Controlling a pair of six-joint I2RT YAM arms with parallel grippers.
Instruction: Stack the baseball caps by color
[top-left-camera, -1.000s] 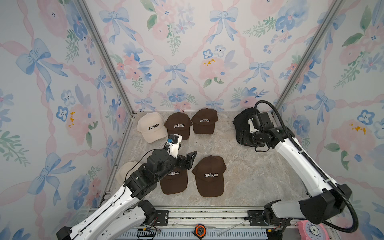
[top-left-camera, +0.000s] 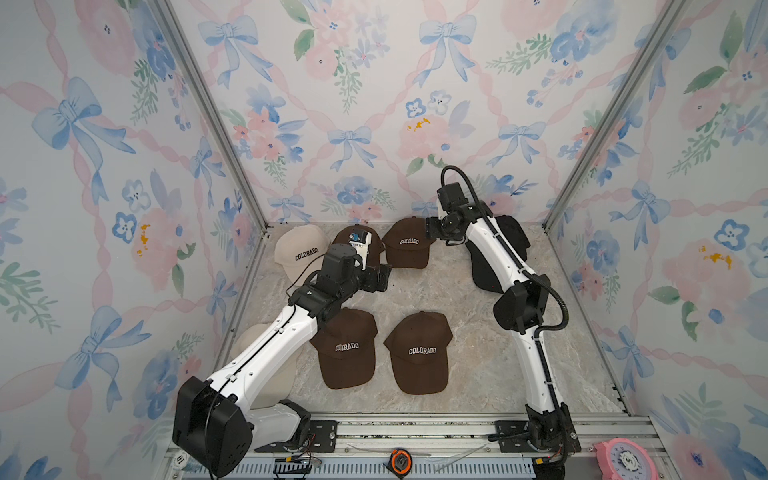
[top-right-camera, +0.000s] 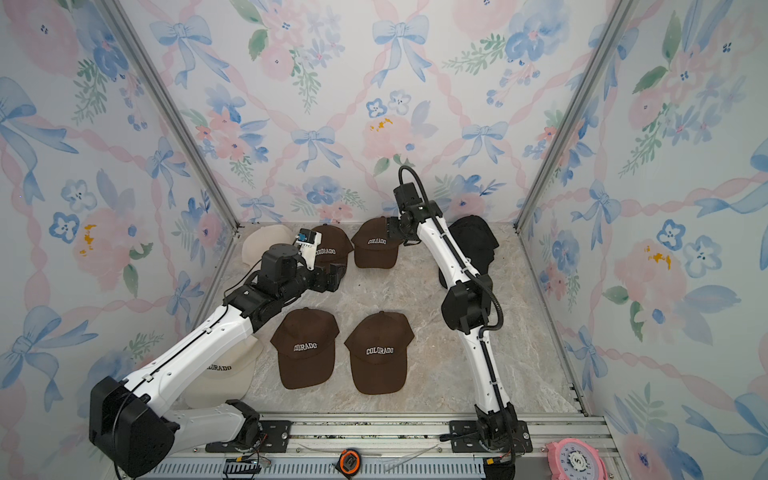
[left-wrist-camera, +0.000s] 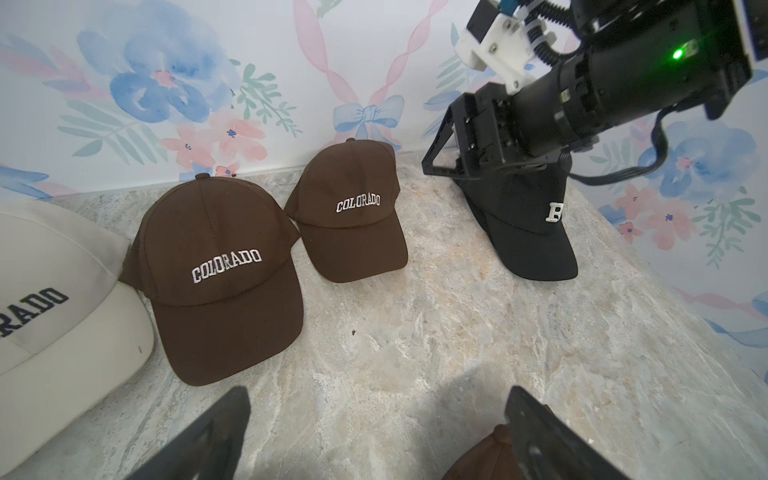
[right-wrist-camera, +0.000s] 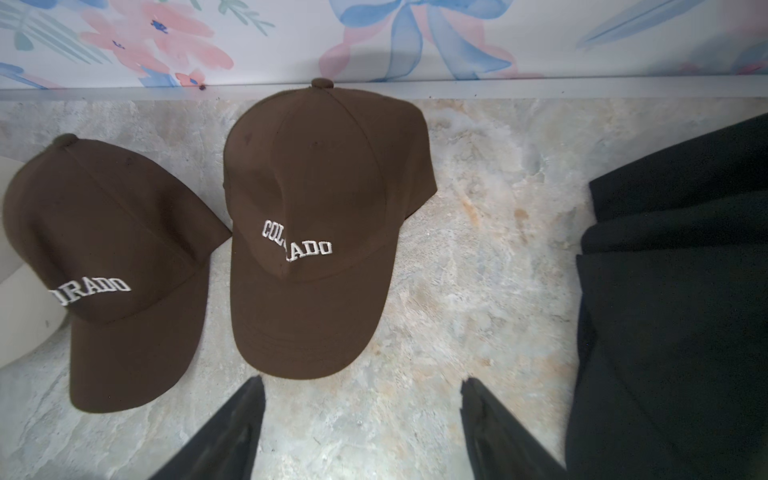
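Observation:
Two brown caps lie at the back: the left brown cap (left-wrist-camera: 209, 232) and the right brown cap (right-wrist-camera: 320, 176). Two more are in front, the front-left brown cap (top-right-camera: 305, 347) and front-right brown cap (top-left-camera: 419, 364). A back white cap (top-left-camera: 302, 246) lies at far left, and a front white cap (top-right-camera: 220, 376) is partly behind the left arm. Black headwear (top-right-camera: 473, 244) with a B lies at back right. My left gripper is open above the table before the back-left brown cap. My right gripper has parted, empty fingers, just right of the back-right brown cap.
Bare marble tabletop (top-left-camera: 496, 360) stretches across the front right and between the two cap rows. The patterned wall (top-left-camera: 360, 120) rises directly behind the back row. A pink timer (top-left-camera: 628, 462) sits outside the front rail.
My right gripper has swung left and back from the black headwear to beside the back-right brown cap. The left gripper has moved back, away from the front-left brown cap. The caps have stayed put.

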